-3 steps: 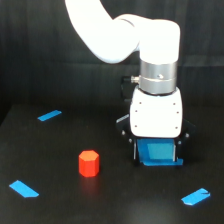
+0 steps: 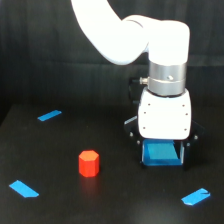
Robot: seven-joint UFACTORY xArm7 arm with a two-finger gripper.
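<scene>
In the camera view, a blue block-like thing (image 2: pixel 160 154) lies on the dark table right of centre. Directly over it is my gripper (image 2: pixel 162 148), pointing down, its white hand hiding the upper part of the blue thing. Dark finger parts show close to both its left and right sides. Whether they touch it is not clear, and neither is whether my gripper is open or shut. Apart to the left, a red hexagonal block (image 2: pixel 89 163) stands on the table.
Flat blue strips lie on the table: one at the back left (image 2: pixel 50 115), another at the front left (image 2: pixel 24 189) and a third at the front right (image 2: pixel 196 197). Bare table surrounds the red block.
My arm and hand have shifted slightly to the right, still low over the blue thing. The red block and the blue strips have stayed in place.
</scene>
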